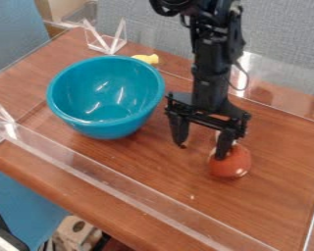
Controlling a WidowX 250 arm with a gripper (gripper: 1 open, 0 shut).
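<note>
My black gripper (202, 136) hangs low over the wooden table, open, its fingers just above and left of a red-brown round object (231, 164), a toy mushroom by its look. The right finger partly hides that object, including its pale stem. A teal bowl (105, 69) sits at the left of the table, apart from the gripper.
A small yellow object (146, 58) lies behind the bowl. Clear strips (107, 39) run along the table's edges, with a grey wall behind. The front middle of the table (173, 206) is bare.
</note>
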